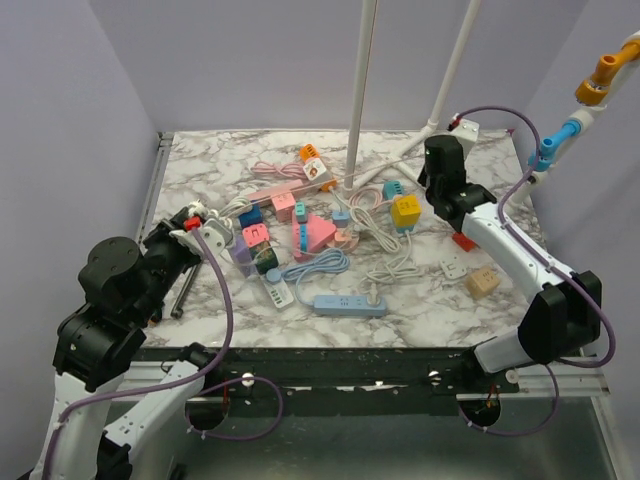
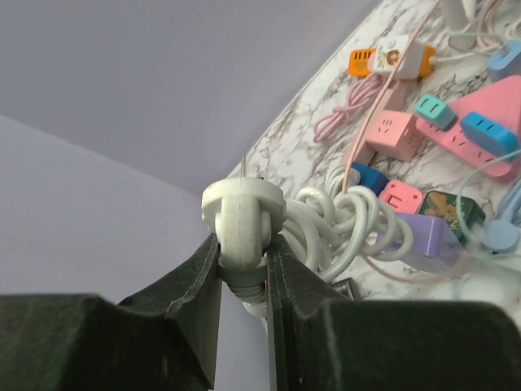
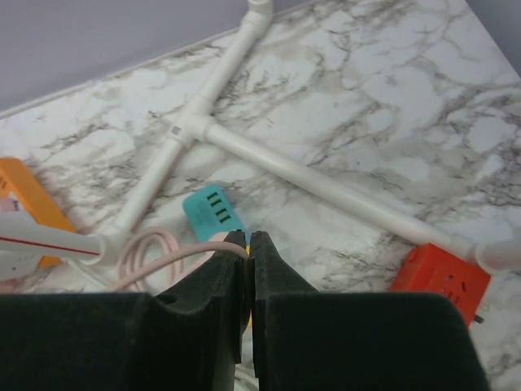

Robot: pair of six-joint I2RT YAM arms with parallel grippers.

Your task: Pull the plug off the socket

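A white plug is clamped in my left gripper, with a thin metal prong showing above its round face. Its white cord hangs bundled in loops beside the fingers. Near that bundle is a purple block, blurred in the top view. My right gripper is shut on a pale pink cord. That cord runs leftward across the table towards the white bundle, nearly straight in the left wrist view. From above, the left gripper is over the left side and the right gripper at the back right.
A blue power strip lies near the front edge. Coiled cords, a pink triangular block, a yellow cube and several other plugs crowd the middle. White pipes rise at the back; a red block lies right.
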